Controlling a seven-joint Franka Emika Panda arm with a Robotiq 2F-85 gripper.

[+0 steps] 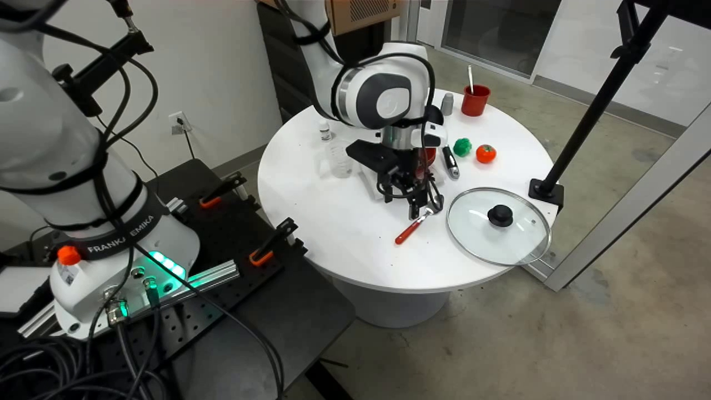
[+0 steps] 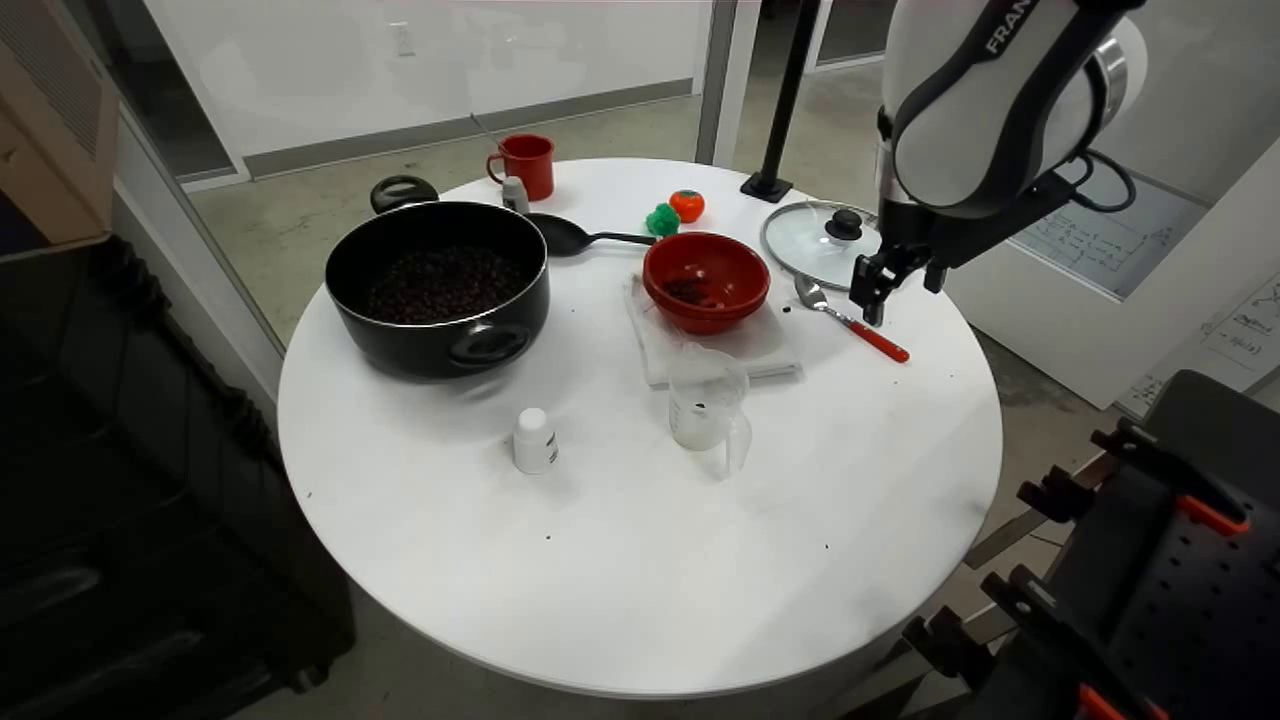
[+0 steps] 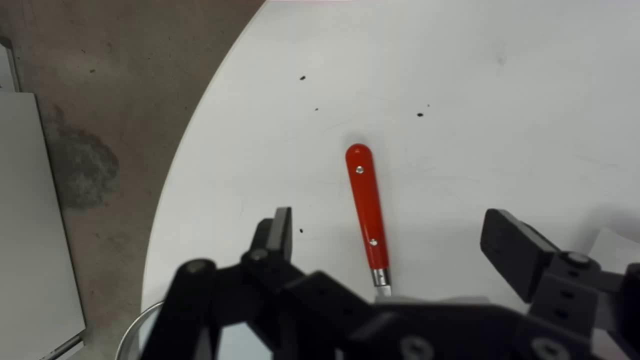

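A spoon with a red handle lies flat on the white table; in the wrist view its handle shows between my spread fingers, while my gripper's body hides its bowl. My gripper is open and holds nothing. In exterior view 2 the gripper hangs just above the table, close to the spoon, whose metal bowl points away to the left. From the first exterior side, the gripper covers part of the spoon near its bowl.
Close by lies a glass lid with a black knob. A red bowl sits on a folded cloth, beside a clear measuring cup. A black pot of dark beans stands farther left. The table's front is clear.
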